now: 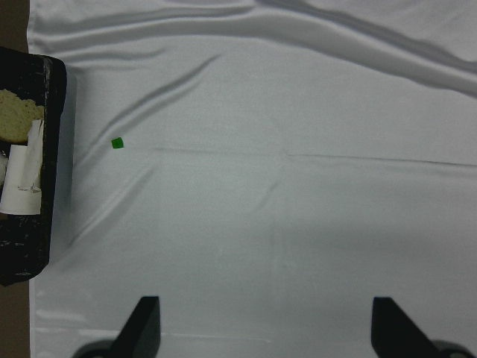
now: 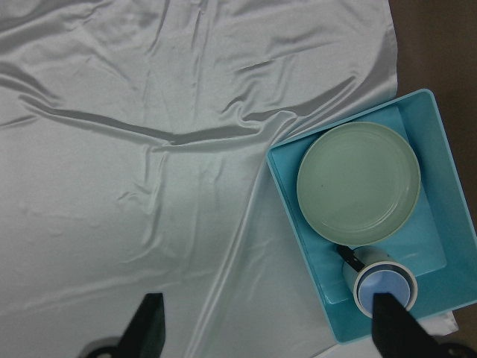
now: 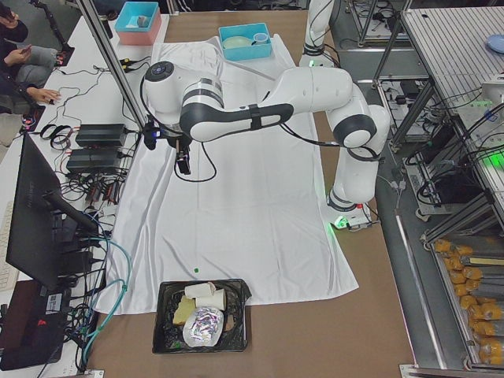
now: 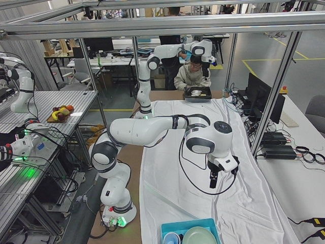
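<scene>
A white cloth [image 3: 244, 220] covers the table. At one end a black bin [image 3: 165, 335] holds white rolls [image 1: 21, 183], a yellow sponge [image 1: 16, 115] and a foil-covered item [image 3: 203, 325]. At the other end a blue tub [image 2: 313, 283] holds a pale green plate [image 2: 358, 183] and a mug [image 2: 384, 287]. A small green square [image 1: 117, 142] lies on the cloth beside the bin. My left gripper and my right gripper both stand open above the cloth, nothing between their fingertips.
A monitor [image 3: 35, 213], cables and black boxes [image 3: 98, 134] line one long side. Metal frame posts and rails surround the table; the middle of the cloth is bare.
</scene>
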